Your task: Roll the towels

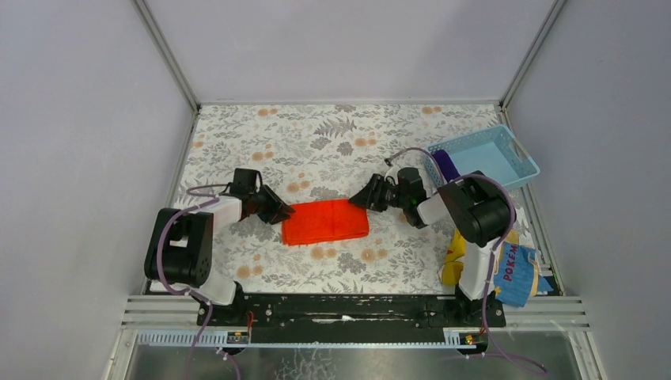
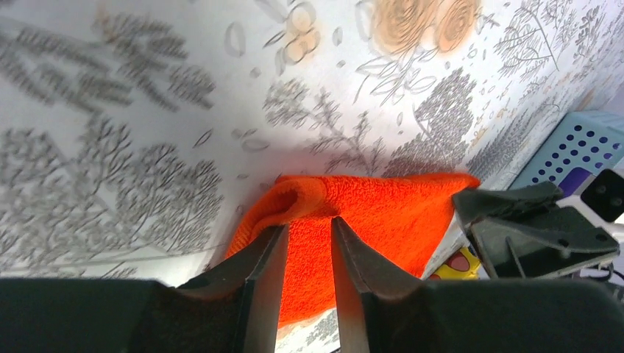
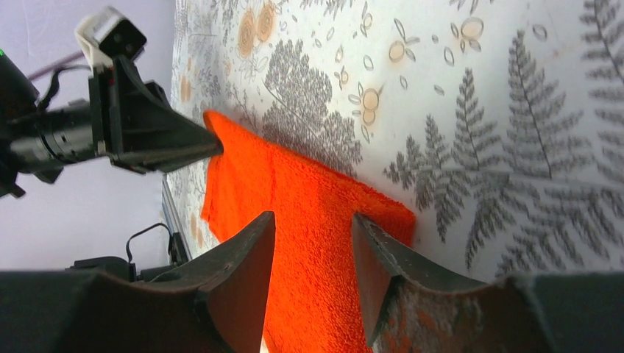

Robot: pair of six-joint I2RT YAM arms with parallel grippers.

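The red towel (image 1: 324,222) lies folded into a flat strip in the middle of the mat, its back edge slightly raised in both wrist views (image 2: 383,235) (image 3: 309,243). My left gripper (image 1: 278,212) is at the towel's back left corner, its fingers (image 2: 257,294) part open over the curled edge. My right gripper (image 1: 365,195) is at the back right corner, open, its two fingers over the towel (image 3: 243,287) near the raised edge. Whether towel lies between either pair of fingers at the tips is hard to tell.
A blue basket (image 1: 487,154) holding a dark purple cloth (image 1: 443,162) stands at the back right. Yellow cloth (image 1: 453,261) and a blue Pokémon cloth (image 1: 514,273) lie at the front right. The back of the mat is clear.
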